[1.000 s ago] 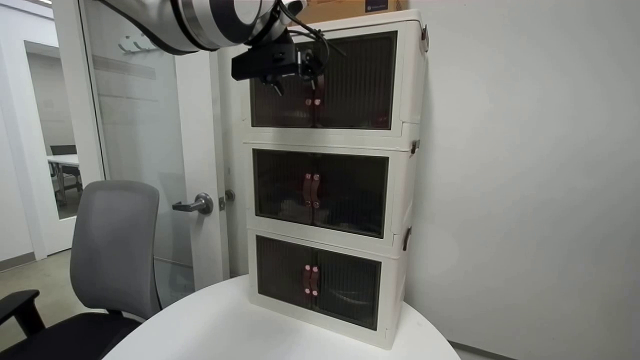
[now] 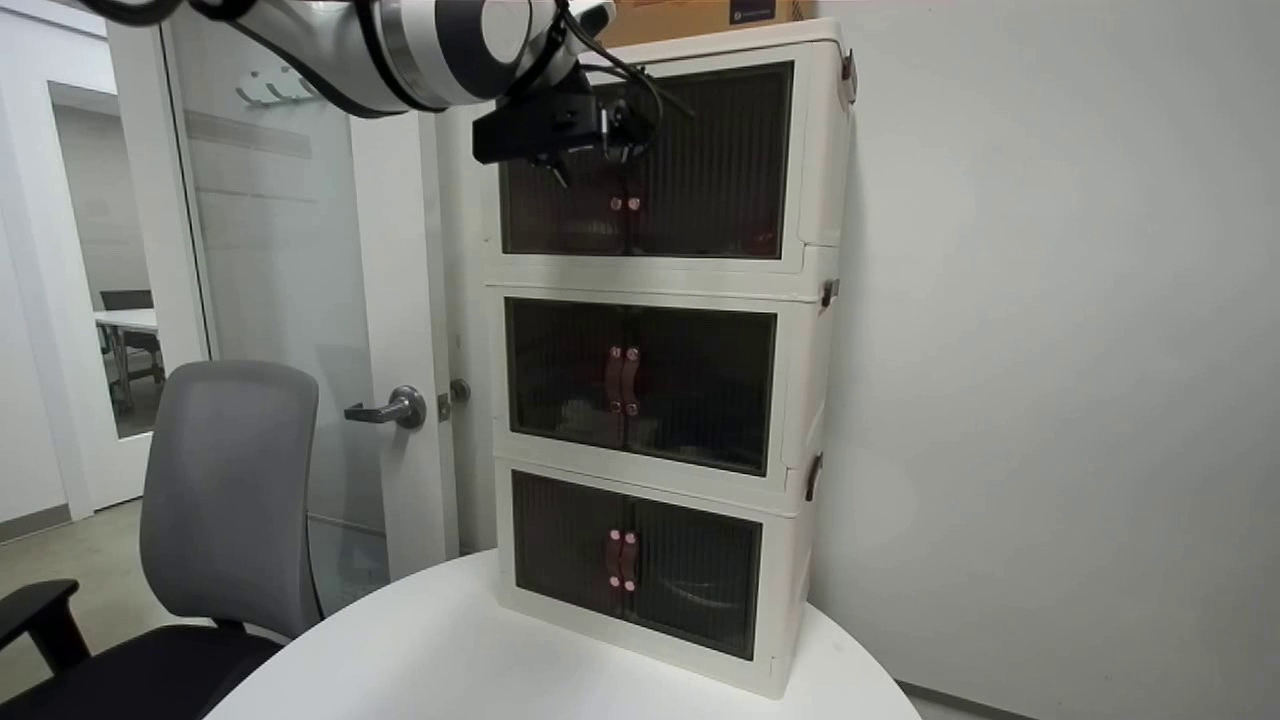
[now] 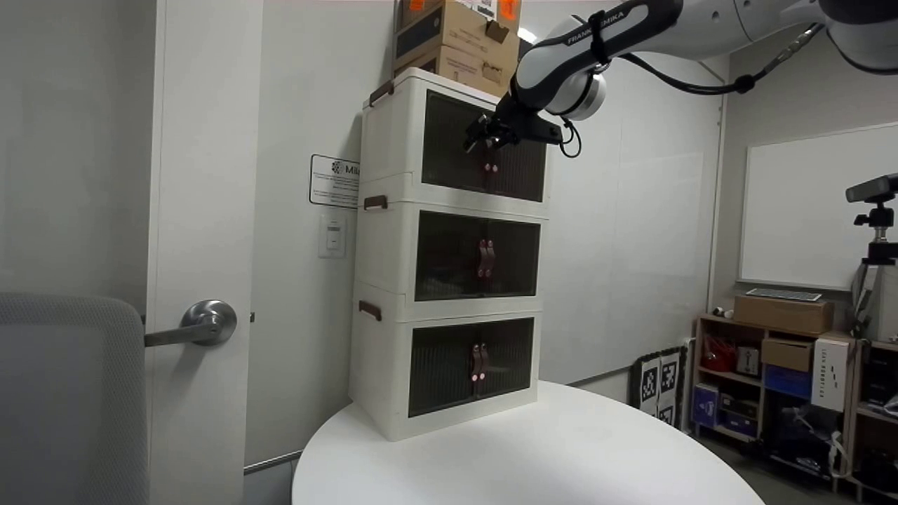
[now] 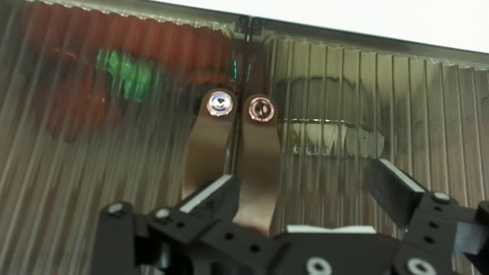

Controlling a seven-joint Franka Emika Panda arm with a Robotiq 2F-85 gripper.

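My gripper is open in front of the closed top compartment of a white three-tier cabinet point(image 3: 387, 252). In the wrist view, two brown strap handles sit side by side at the door seam. The left finger point(image 4: 213, 197) overlaps the lower part of the left handle point(image 4: 208, 142). Just right of that finger, the right handle point(image 4: 260, 169) appears within the open span, close to the finger. The other finger point(image 4: 396, 190) is well off to the right, over the ribbed door point(image 4: 426, 123). Whether either finger touches a handle is unclear.
Red and green items point(image 4: 130, 75) show through the ribbed door panel, with a round object behind the other panel. Cardboard boxes point(image 3: 459, 46) rest on the cabinet. Below, the middle doors point(image 2: 702, 384) and bottom doors point(image 2: 696, 576) are closed. The white table point(image 3: 589, 454) is bare in front.
In exterior view 1 the arm and gripper have shifted slightly to the right across the top doors. The cabinet doors look unchanged.
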